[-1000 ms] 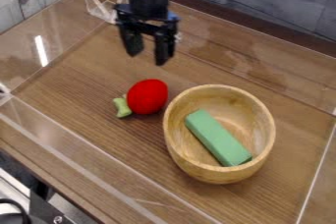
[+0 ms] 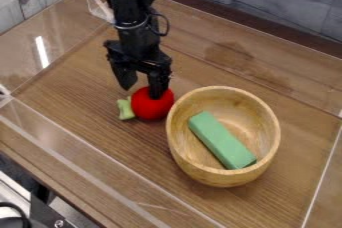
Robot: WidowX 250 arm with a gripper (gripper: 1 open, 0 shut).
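Observation:
My dark gripper (image 2: 140, 80) is lowered over a round red object (image 2: 151, 106) with a small green top at its left, open, its fingers at or just above the red object's upper edge; contact is unclear. A wooden bowl (image 2: 187, 167) to the right holds a long green block (image 2: 221, 140).
The wooden table (image 2: 74, 122) has free room at the left and upper right. Its edge runs along the lower left. The bowl sits close beside the red object.
The arm has come down and toward the viewer, bringing my gripper to the red object. The red object and bowl look unmoved.

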